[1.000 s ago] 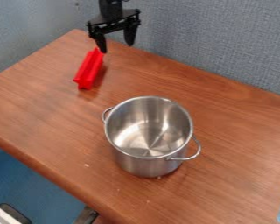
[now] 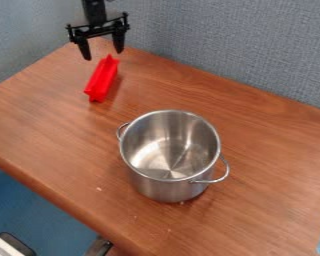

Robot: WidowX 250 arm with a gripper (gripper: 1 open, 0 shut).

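My black gripper (image 2: 103, 49) is at the top of the view, open, its two fingers apart with nothing visible between them, above the back-left part of the wooden table. Just below it lies a long red object (image 2: 101, 79), resting on the tabletop. A stainless steel pot (image 2: 167, 175) with two loop handles stands empty in the middle right of the table.
The wooden table (image 2: 69, 140) is clear around both things. Grey padded walls (image 2: 230, 50) rise at the back and left. Blue floor shows past the table's lower-left edge, with some dark and white items at the bottom-left corner.
My gripper has moved left and a little down over the last second. The red object and the pot have not moved.
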